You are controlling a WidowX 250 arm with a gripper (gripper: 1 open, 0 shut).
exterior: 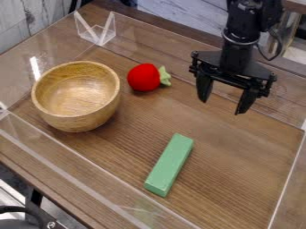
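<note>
My black gripper (pixel 234 88) hangs over the right back of the wooden table, its two fingers spread apart with nothing seen between them. To its left lies a red round object with a green leafy top (pixel 146 77), like a strawberry or tomato. A wide tan bowl (pixel 74 116) stands at the left. A green rectangular bar (pixel 170 165) lies in the front middle, below and left of the gripper.
A clear angular plastic piece (pixel 96 27) stands at the back left near the table's edge. The right front and centre of the table (pixel 245 170) are bare.
</note>
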